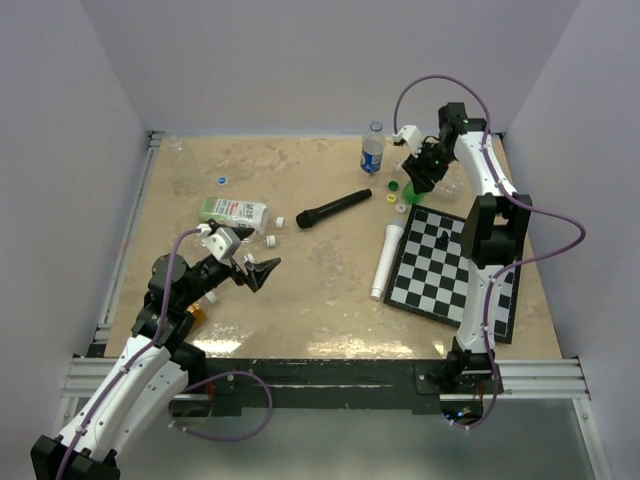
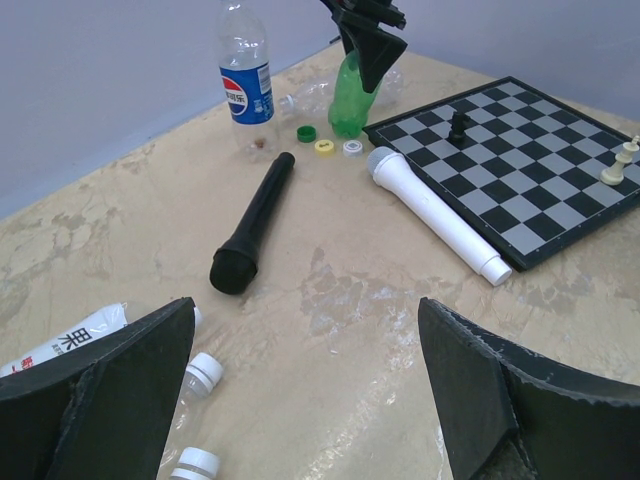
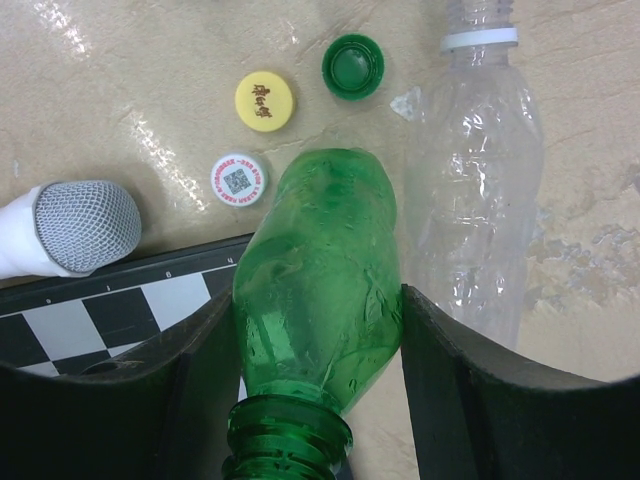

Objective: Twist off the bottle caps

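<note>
In the right wrist view my right gripper surrounds a capless green bottle (image 3: pixel 318 260) near the chessboard's back edge; whether its fingers grip is unclear. Loose caps lie beside it: green (image 3: pixel 352 67), yellow (image 3: pixel 264 100), white (image 3: pixel 238 180). A clear bottle (image 3: pixel 470 180) lies to its right. An upright Pepsi bottle (image 1: pixel 371 155) stands just left of this group. At the left, my left gripper (image 1: pixel 254 272) stands open, near a lying labelled bottle (image 1: pixel 235 212) and small white-capped bottles (image 2: pixel 201 376). A blue cap (image 1: pixel 222 180) lies farther back.
A chessboard (image 1: pixel 450 270) fills the right side. A white microphone (image 1: pixel 388 255) and a black one (image 1: pixel 333 208) lie in the middle. The front centre of the table (image 1: pixel 315 300) is clear.
</note>
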